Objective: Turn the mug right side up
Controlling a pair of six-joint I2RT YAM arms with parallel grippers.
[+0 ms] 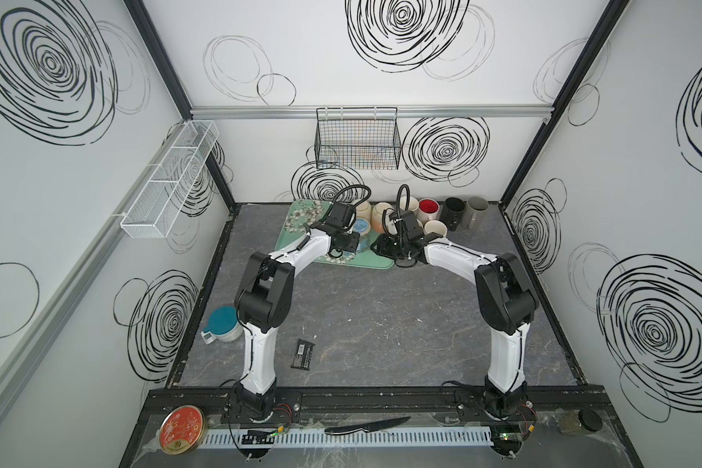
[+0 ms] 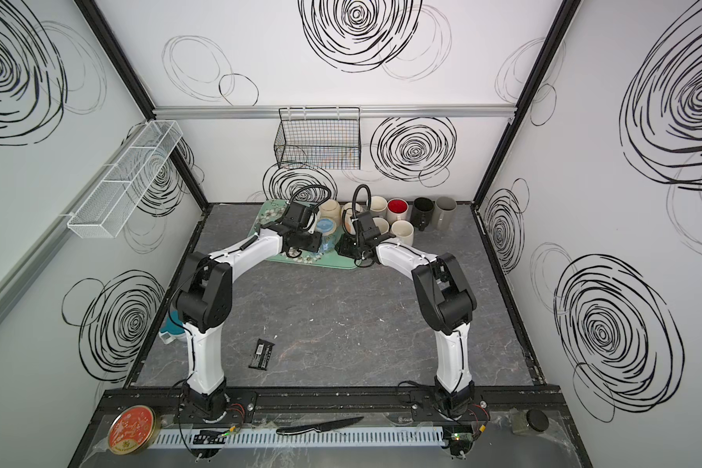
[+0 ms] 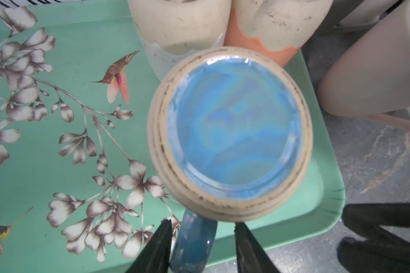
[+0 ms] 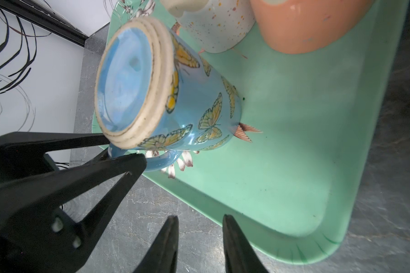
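Note:
An upside-down blue mug (image 4: 200, 104) with butterflies and a pale foot ring (image 3: 227, 204) stands on the green tray (image 4: 300, 173); it also shows in the top left view (image 1: 360, 227). My left gripper is open around the mug's handle (image 3: 195, 234), which points down in that view. In the right wrist view the left gripper's black body reaches to the handle. My right gripper is open, with nothing between its fingers, over the tray's front edge beside the mug.
Several other mugs (image 1: 429, 209) crowd behind and right of the blue mug. A wire basket (image 1: 357, 140) hangs on the back wall. The front middle of the table (image 1: 390, 319) is clear; a teal-lidded container (image 1: 223, 319) sits at the left.

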